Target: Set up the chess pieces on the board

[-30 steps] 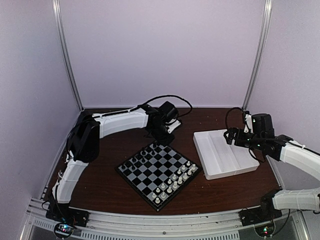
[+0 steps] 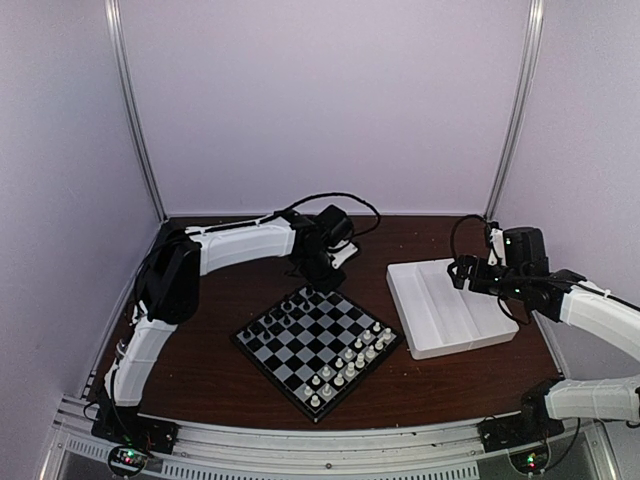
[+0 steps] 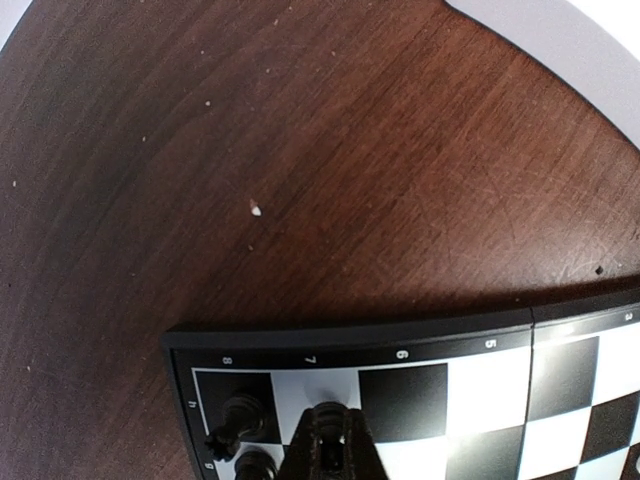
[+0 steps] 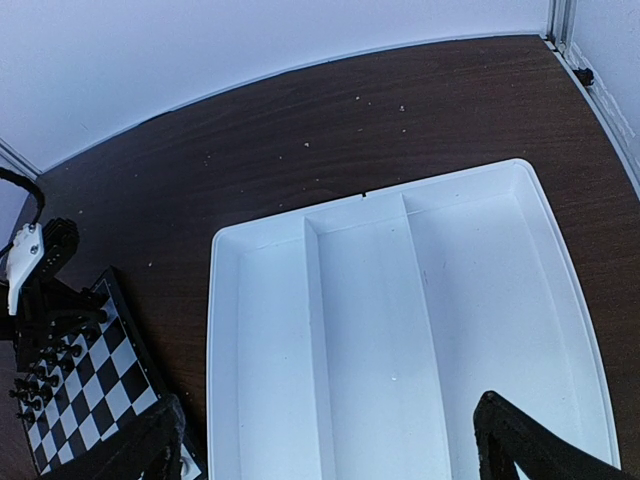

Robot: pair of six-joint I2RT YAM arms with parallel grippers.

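Note:
The chessboard (image 2: 318, 335) lies turned diagonally, black pieces (image 2: 268, 327) along its far-left side and white pieces (image 2: 352, 362) along its near-right side. Over the h-file corner, my left gripper is shut on a dark piece (image 3: 330, 411), whose rounded head shows between the fingers; its base is hidden. That piece hangs over or stands on the light square by the number 7; which, I cannot tell. A black rook-side piece (image 3: 243, 418) stands on the corner square beside it. My right gripper is open above the tray, holding nothing.
The white tray (image 2: 397, 300) with three compartments stands right of the board; no pieces show in it in the right wrist view. Bare wooden table (image 3: 330, 180) lies behind the board's corner. Another black piece (image 3: 256, 464) stands close to the left gripper's fingers.
My left gripper has come down slightly. The right arm and tray have not moved.

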